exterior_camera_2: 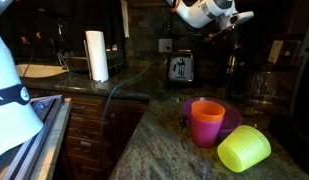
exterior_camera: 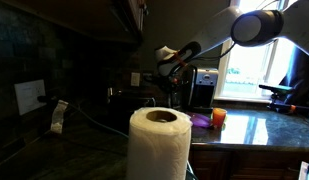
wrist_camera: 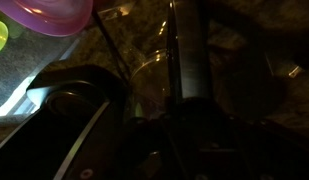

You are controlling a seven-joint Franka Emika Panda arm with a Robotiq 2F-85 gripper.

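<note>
Dark surroundings make the gripper hard to read in the wrist view, with one black finger (wrist_camera: 79, 90) at the left and a long one (wrist_camera: 191, 50) at the right. A clear, rounded, glassy thing (wrist_camera: 151, 75) shows between them, and the fingers look shut on it; its full shape is hidden. In exterior view 2 the white arm (exterior_camera_2: 206, 10) reaches in from the top, above the back of the counter. Exterior view 1 shows the gripper (exterior_camera: 173, 87) low against a dark background, its fingertips not clear.
A purple bowl (exterior_camera_2: 229, 118), an orange-red cup (exterior_camera_2: 205, 125) and a tipped yellow-green cup (exterior_camera_2: 243, 149) are on the counter (exterior_camera_2: 154, 145). Behind them stands a toaster (exterior_camera_2: 181, 68). A paper towel roll (exterior_camera: 159, 150) fills the front of exterior view 1.
</note>
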